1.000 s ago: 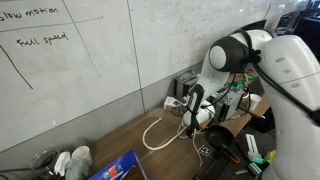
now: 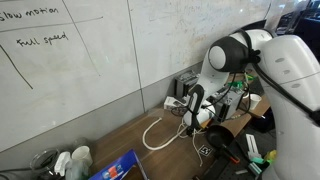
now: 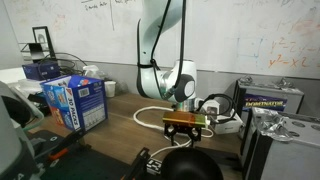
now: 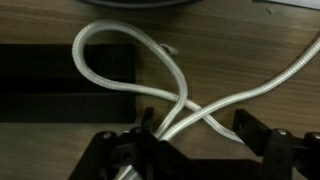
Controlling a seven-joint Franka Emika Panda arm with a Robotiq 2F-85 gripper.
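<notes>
A white rope [image 4: 265, 90] lies on the wooden table in the wrist view, curling into a loop and crossing itself between my fingertips. My gripper is low over that crossing, its fingers partly open with a finger on either side. Whether the fingers touch the rope cannot be told. From the side, the gripper [image 3: 184, 133] points down at the tabletop, and pale rope [image 3: 150, 126] curves out beside it.
A dark round pan [image 3: 187, 164] stands close in front of the gripper. To the left is a blue box [image 3: 82, 105]; metal appliances [image 3: 270, 98] fill the right. A black flat object [image 4: 65, 85] lies left of the rope.
</notes>
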